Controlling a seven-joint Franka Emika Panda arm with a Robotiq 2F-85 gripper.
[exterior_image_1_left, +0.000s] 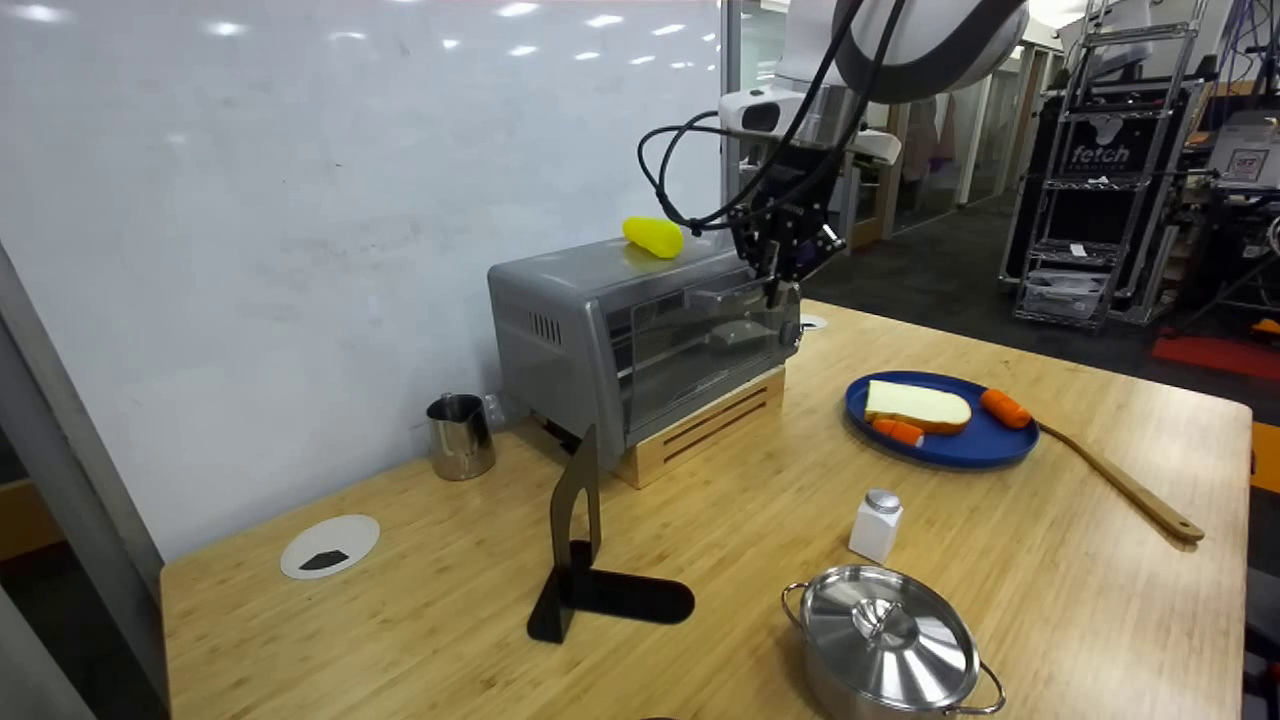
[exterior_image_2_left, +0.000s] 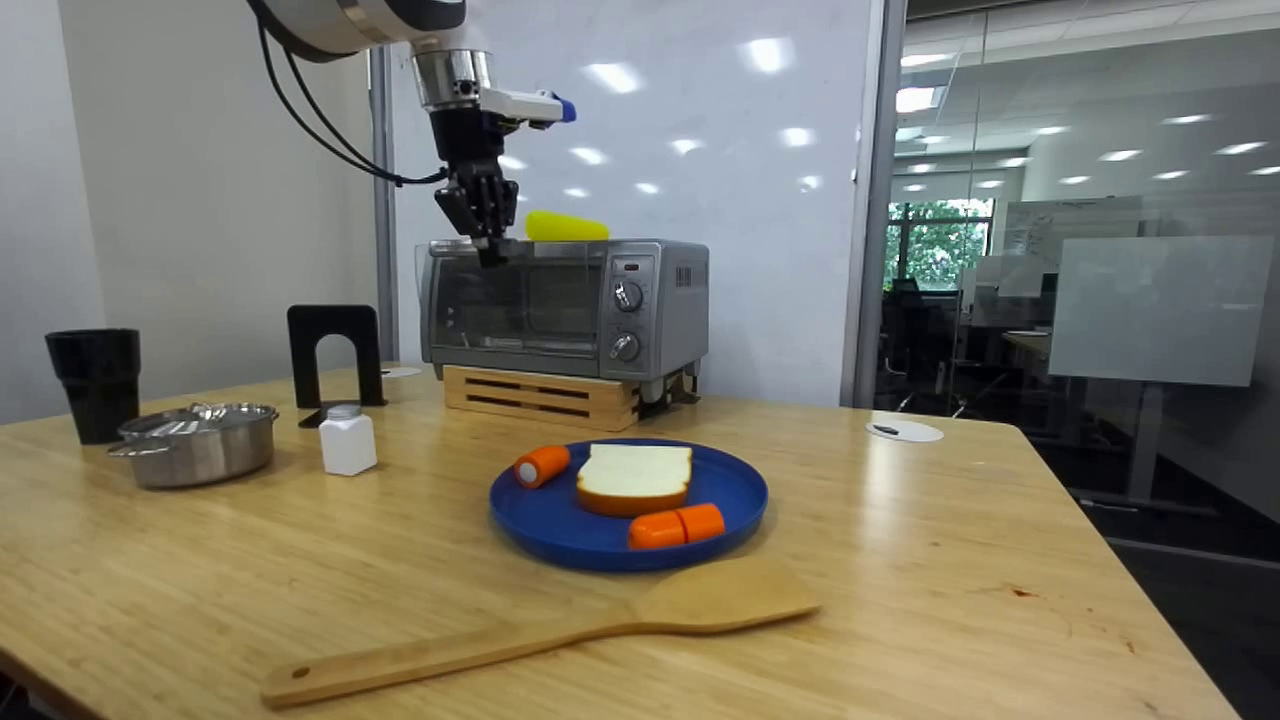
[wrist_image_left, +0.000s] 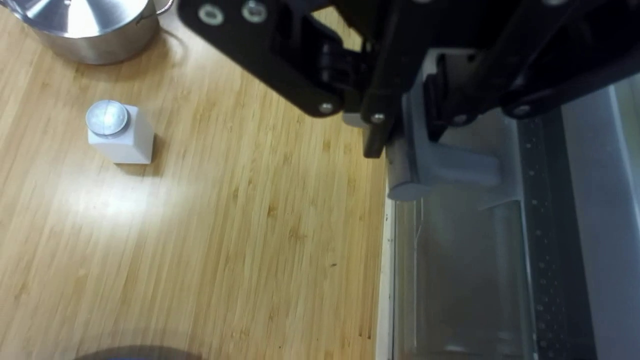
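Observation:
The grey toaster oven (exterior_image_1_left: 546, 318) stands against the white wall on a slatted wooden base. My gripper (exterior_image_1_left: 771, 288) is at the upper front of its glass door (exterior_image_2_left: 462, 300), near one end of the handle (exterior_image_1_left: 717, 292). In the wrist view the gripper is shut on the grey handle bar (wrist_image_left: 405, 174), one finger (wrist_image_left: 376, 141) on its outer side. The door's top edge leans a little out from the oven body, so the door looks slightly ajar. The gripper hides part of the handle.
A yellow object (exterior_image_1_left: 654, 236) lies on the oven's top. On the table are a blue plate (exterior_image_2_left: 564, 552) with bread and orange pieces, a wooden spatula (exterior_image_2_left: 480, 648), a white shaker (wrist_image_left: 135, 135) and a lidded pot (exterior_image_1_left: 888, 642). Table directly before the oven is clear.

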